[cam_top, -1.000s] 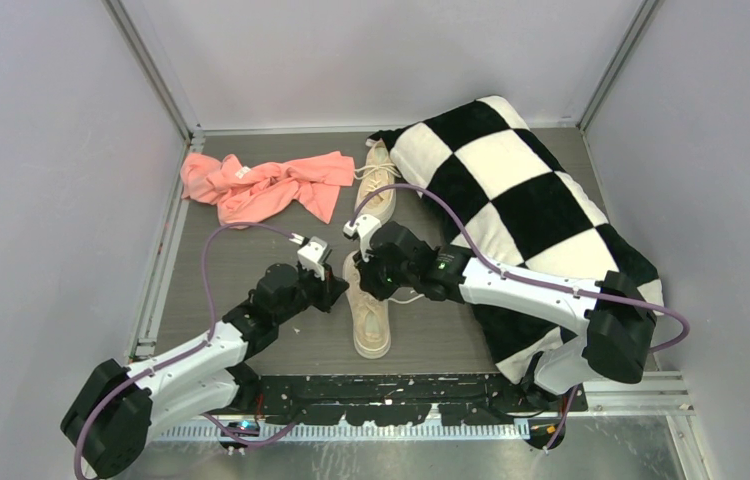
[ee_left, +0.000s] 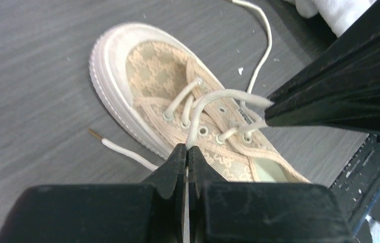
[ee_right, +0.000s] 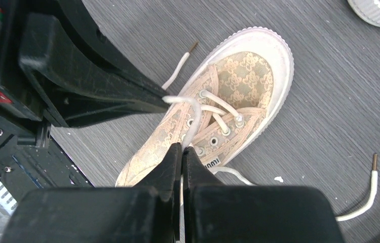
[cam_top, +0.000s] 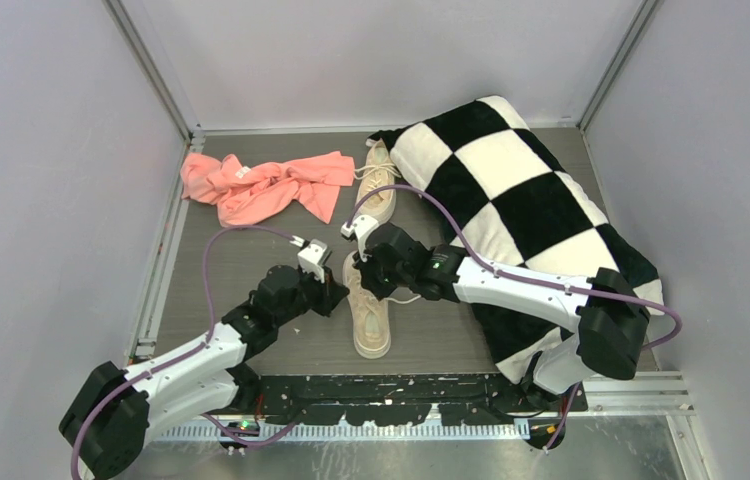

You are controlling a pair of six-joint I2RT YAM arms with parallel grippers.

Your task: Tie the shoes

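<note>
A beige lace sneaker [cam_top: 371, 325] lies on the grey floor between my grippers, its white laces threaded through the eyelets. My left gripper is shut on a white lace [ee_left: 218, 94], which arches over the shoe toward my right gripper. My right gripper is also shut on a lace [ee_right: 192, 121], close above the shoe. Loose lace ends lie on the floor to both sides. A second sneaker [cam_top: 375, 190] lies behind, its laces visible in the top view.
A pink cloth [cam_top: 261, 185] lies at the back left. A large checkered cushion [cam_top: 511, 200] fills the right side, partly touching the rear shoe. Bare floor [cam_top: 196, 280] shows at the left.
My right gripper and arm have shifted very slightly over the front shoe. The left arm and the other things look unchanged.
</note>
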